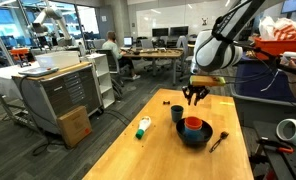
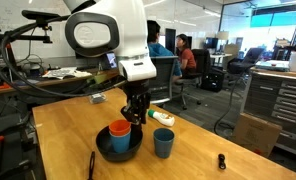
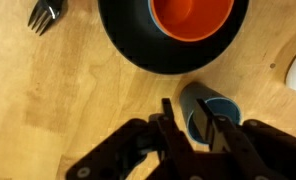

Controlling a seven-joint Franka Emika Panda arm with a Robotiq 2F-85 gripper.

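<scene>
My gripper (image 1: 195,99) hangs above the table near the black bowl, its fingers apart with nothing seen held between them. In the other exterior view the gripper (image 2: 138,112) is just behind the bowl. A dark blue-grey cup (image 2: 164,143) stands upright on the table beside the bowl; in the wrist view this cup (image 3: 224,108) appears beyond my fingertips, partly hidden by them. Inside the black bowl (image 3: 138,45) sits an orange-red cup (image 3: 193,15), stacked over a blue one (image 2: 121,143).
A dark fork (image 1: 220,142) lies near the bowl. A white bottle with green (image 1: 143,127) lies on the wooden table, and a small black object (image 2: 222,161) rests farther off. Open tabletop stretches along the left in exterior view 1.
</scene>
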